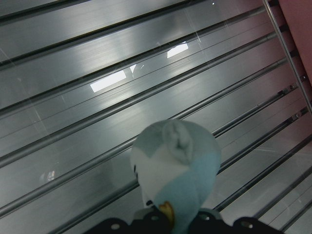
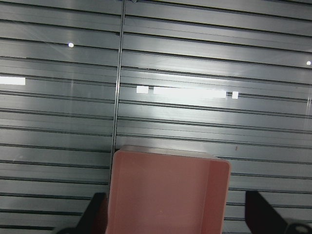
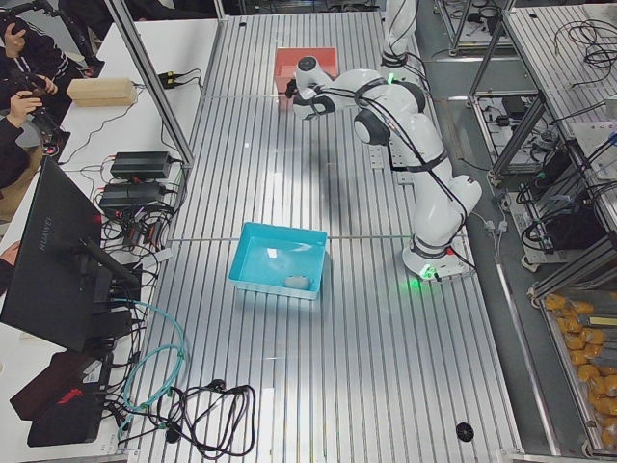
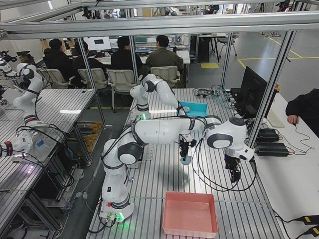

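A light blue and white plush toy (image 1: pixel 173 170) hangs above the slatted table in my left gripper (image 4: pixel 185 149), which is shut on it; the left wrist view shows a red area at its upper right. My right gripper is raised over a pink bin (image 4: pixel 189 214), its fingers wide apart with nothing between them in the right wrist view. A cyan bin (image 3: pixel 251 251) lies farther along the table, with a small grey item (image 3: pixel 297 282) inside.
A monitor (image 3: pixel 53 251), cables (image 3: pixel 217 424) and black boxes line one long side of the table. Metal frame posts stand along the edges. The slatted surface around the bins is mostly clear.
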